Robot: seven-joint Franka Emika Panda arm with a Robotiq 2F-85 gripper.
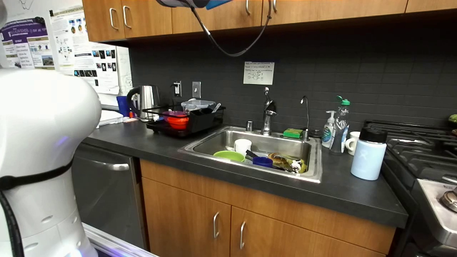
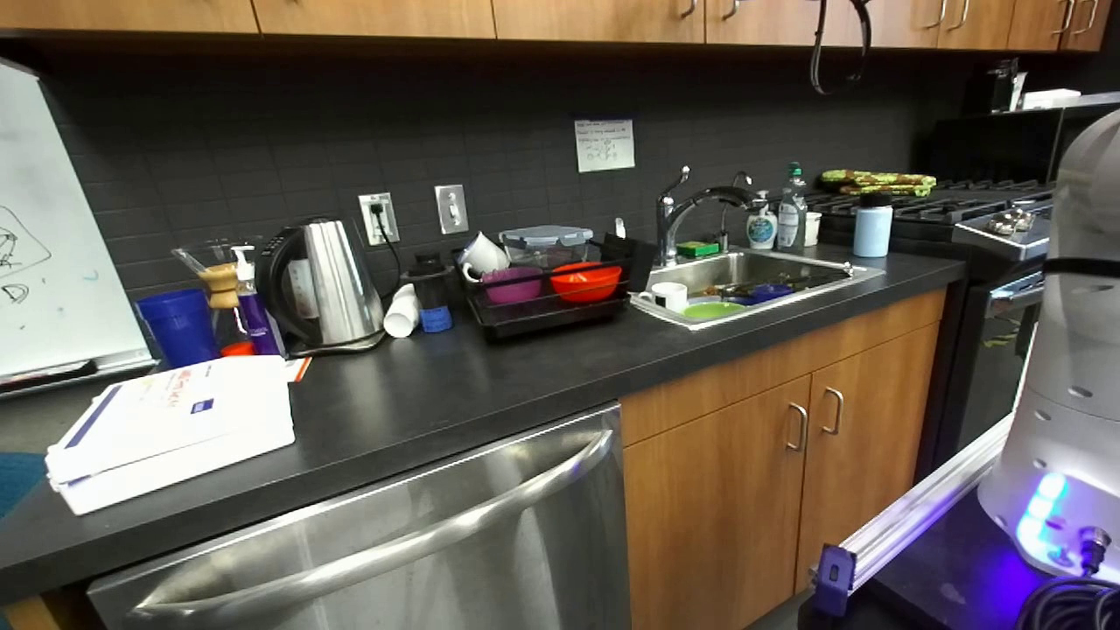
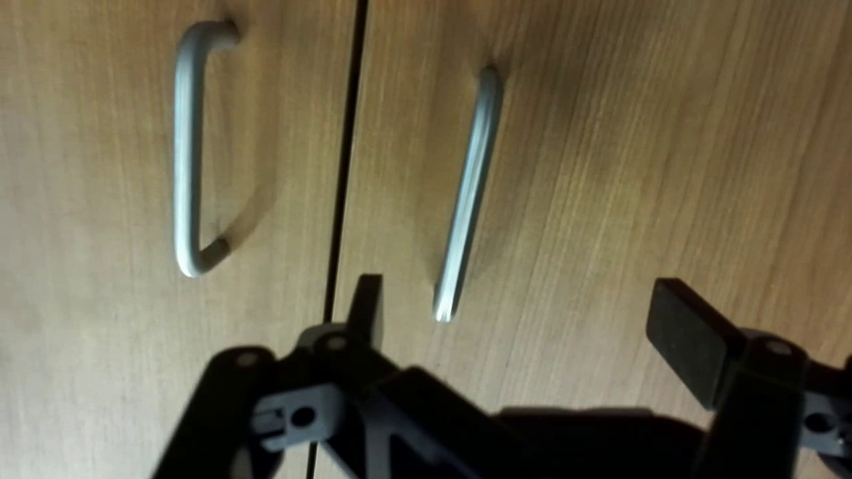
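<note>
In the wrist view, my gripper stands open before two wooden cabinet doors, with nothing between its fingers. The right door's metal bar handle (image 3: pixel 469 195) rises in the gap between the two fingertips as seen from here; I see no contact. Left of the dark seam is the other bar handle (image 3: pixel 189 152), outside the left finger (image 3: pixel 367 311). Neither exterior view shows the gripper. The arm's far part and its hanging cable (image 1: pixel 234 55) show at the top, in front of the upper cabinets (image 1: pixel 214 19). Both doors look shut.
Below are a sink (image 1: pixel 201 147) with dishes, a faucet (image 1: pixel 266 113), a dish rack (image 1: pixel 201 122), and a blue bottle (image 1: pixel 367 156). A stove (image 1: pixel 420 150) stands at the right. Open air lies between counter and upper cabinets.
</note>
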